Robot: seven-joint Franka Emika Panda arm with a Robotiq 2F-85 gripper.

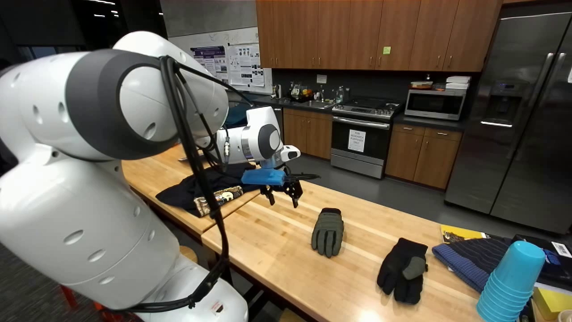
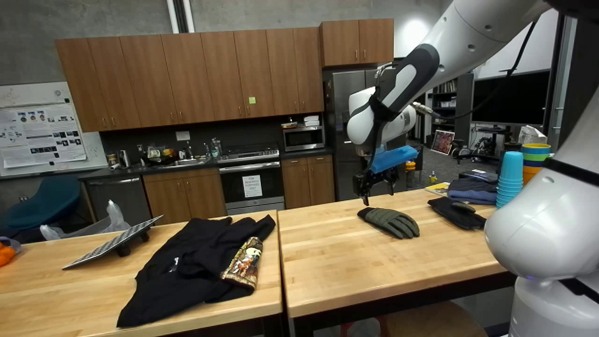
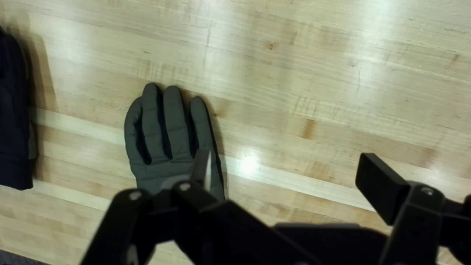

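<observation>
A dark green padded glove (image 1: 327, 233) lies flat on the wooden table, its fingers toward the front edge in exterior view 1. Farther right rests a black glove (image 1: 405, 272) with a grey-green thumb; only part of this black glove (image 3: 14, 110) shows at the left edge of the wrist view. My gripper (image 1: 283, 203) hangs above the table, left of the green glove and apart from it. Its black fingers stand wide apart in the wrist view, the left finger (image 3: 201, 170) overlapping the green glove's (image 3: 173, 132) image. Between them only bare table shows, so the gripper is open and empty.
Stacked blue cups (image 1: 511, 281) and a striped knit cloth (image 1: 472, 257) crowd the table's right end. A black garment (image 2: 196, 258) covers part of the adjoining left table (image 2: 73, 286). In front of the green glove the wood is clear.
</observation>
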